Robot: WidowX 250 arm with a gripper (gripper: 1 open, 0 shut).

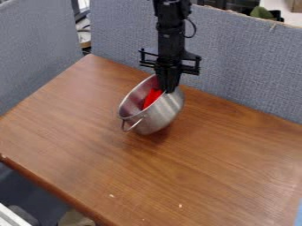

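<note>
The steel pot (160,119) with a wire handle is tilted steeply, its upper rim up at my black gripper (165,83). The red object (151,96) is inside the pot, partly hidden by the wall. My fingertips are at the rim; whether they are closed on it is hard to see.
The wooden table (230,163) is clear around the pot. Grey padded walls (236,71) border it at the back and left, and its front left edge drops away to the floor.
</note>
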